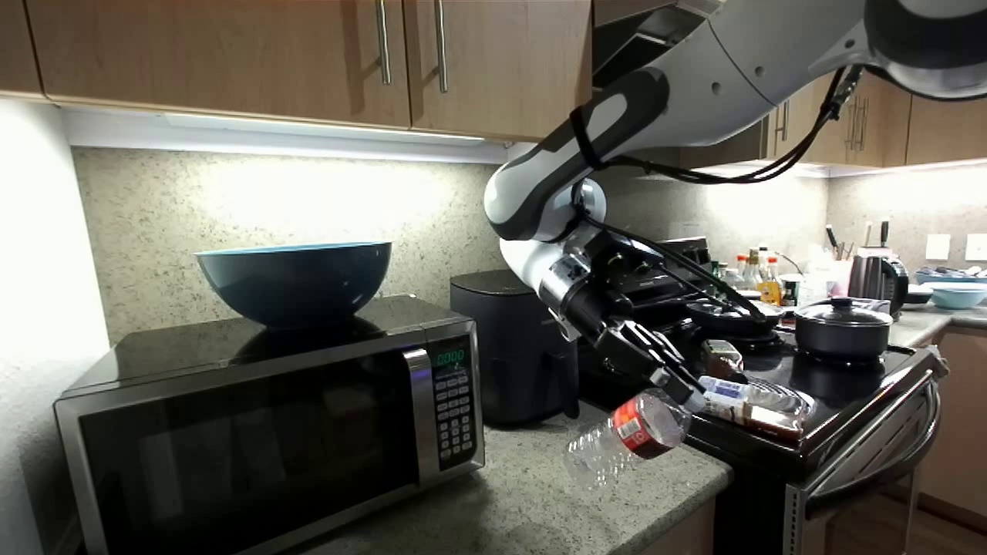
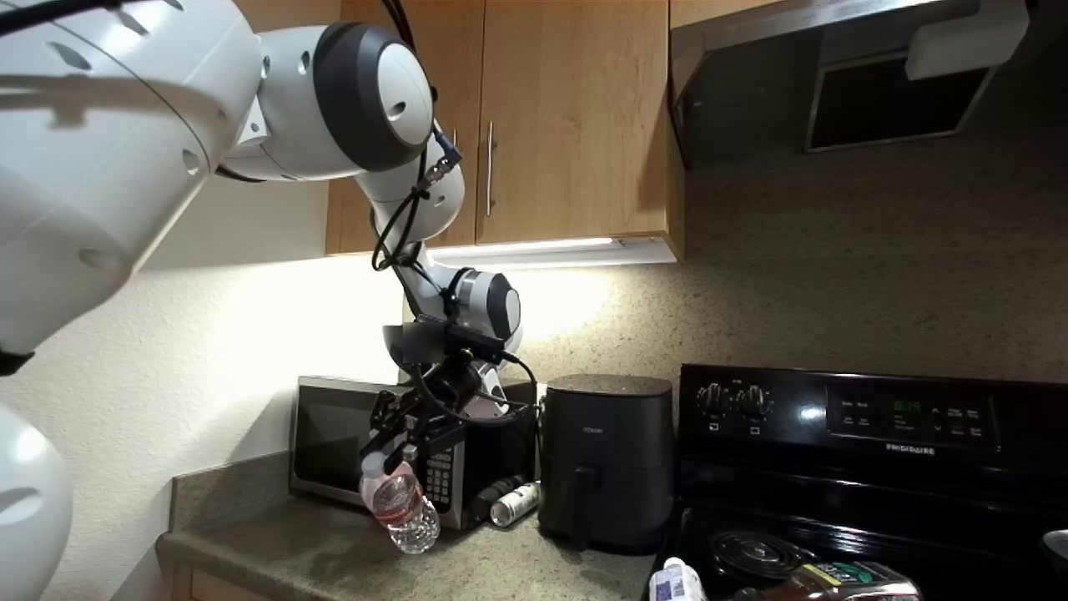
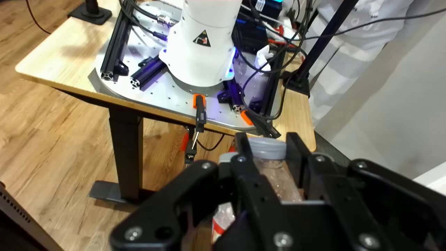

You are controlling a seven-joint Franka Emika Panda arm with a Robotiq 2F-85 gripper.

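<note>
A clear plastic bottle with a red label (image 1: 640, 427) hangs tilted above the counter, its capped end up and its base pointing down to the left in exterior view 1. My gripper (image 1: 673, 387) is shut on it near the cap end. In exterior view 2 the bottle (image 2: 400, 506) leans with its base to the lower right, in front of the microwave, below the gripper (image 2: 392, 451). The wrist view shows the pale cap (image 3: 267, 148) between the two black fingers of the gripper; most of the bottle's body is hidden behind them.
The microwave (image 1: 268, 435) carries a blue bowl (image 1: 296, 282). An air fryer (image 2: 607, 461) stands beside the stove. A can (image 2: 515, 504) lies by the microwave. Bottles (image 1: 747, 404) and a lidded pot (image 1: 842, 330) sit on the stove. The front counter (image 1: 555, 518) is clear.
</note>
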